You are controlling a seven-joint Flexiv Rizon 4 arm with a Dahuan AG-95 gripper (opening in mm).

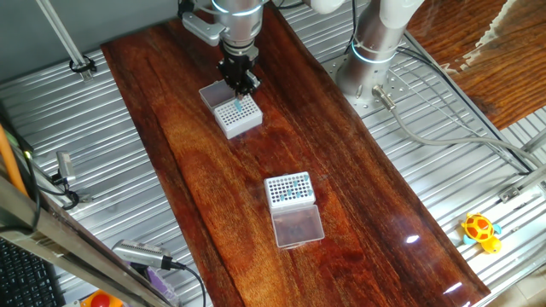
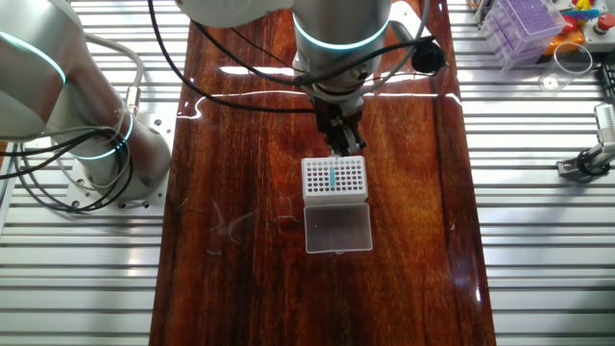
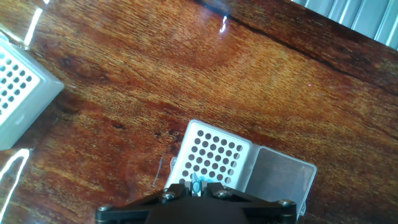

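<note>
A white rack with rows of round holes (image 1: 238,117) stands at the far part of the wooden table, its clear lid (image 2: 337,228) folded open. Light blue tips (image 2: 332,177) show in its middle. Directly above this rack is my gripper (image 1: 242,91), pointing down. In the wrist view the gripper is at the bottom edge, with pale blue (image 3: 196,180) showing right at its fingertips. Whether the fingers close on a tip or merely stand over it cannot be made out.
A second white rack (image 1: 289,191), holding several blue tips, sits nearer the table's middle with its lid (image 1: 298,226) open. Bare wood lies between the racks. A yellow toy turtle (image 1: 480,231) is off the table to the right.
</note>
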